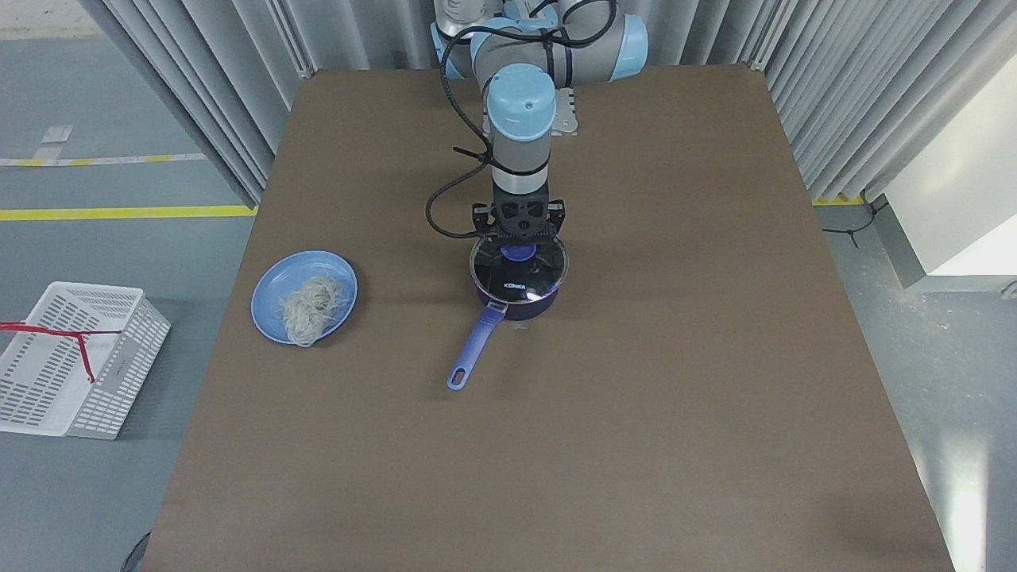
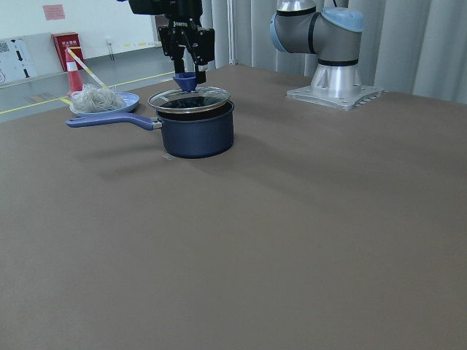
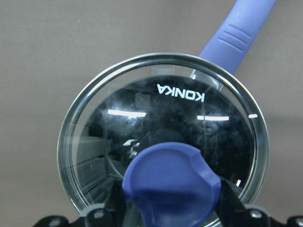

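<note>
A dark blue saucepan (image 2: pixel 197 137) with a long blue handle (image 1: pixel 473 351) stands on the table, topped by a glass lid (image 1: pixel 517 281) marked KONKA. My gripper (image 2: pixel 189 70) is at the lid's blue knob (image 3: pixel 171 184), shut on it, with a finger either side in the wrist view. In the left view the lid sits slightly raised at the pan's rim; whether it touches the rim is unclear.
A blue plate (image 1: pixel 269 292) with pale stringy noodles (image 1: pixel 315 307) lies left of the pan. A white basket (image 1: pixel 119 381) stands on the floor beyond the table. The table's front and right are clear.
</note>
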